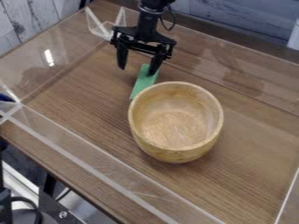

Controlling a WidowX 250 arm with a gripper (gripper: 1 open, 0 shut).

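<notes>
My black gripper (139,59) hangs at the top centre of the camera view, its fingers spread open over the upper end of a green oblong object (145,80) lying on the wooden table. Whether it touches that object I cannot tell. A large tan round bowl (176,144) sits just below the green object and partly hides its lower end.
The wooden table (70,105) is clear to the left and right of the bowl. Transparent walls run along the left and front edges. Black cables (24,213) lie at the bottom left corner.
</notes>
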